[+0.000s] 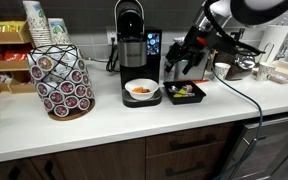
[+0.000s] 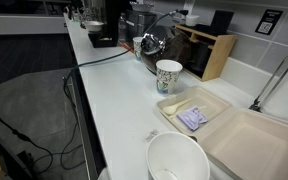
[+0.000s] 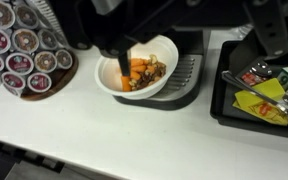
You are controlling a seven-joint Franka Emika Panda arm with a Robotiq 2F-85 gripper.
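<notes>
My gripper (image 1: 184, 62) hangs over the counter, above the black tray and to the right of the white bowl. Its fingers stand apart, and nothing shows between the dark fingers in the wrist view. The white bowl (image 1: 139, 90) rests on the coffee maker's base; orange pieces and small brown ones lie inside the bowl (image 3: 108, 78). To its right is the black tray (image 3: 224, 108), which holds yellow, red and white packets and a silver utensil (image 3: 271, 94).
A wire rack of coffee pods (image 1: 66, 90) stands left of the coffee maker (image 1: 132, 50). Paper cups (image 1: 37, 22) are stacked behind the rack. The counter's front strip (image 1: 124, 125) is clear. A white cup (image 2: 168, 76) and a beige tray (image 2: 194, 95) occupy the counter in exterior view 2.
</notes>
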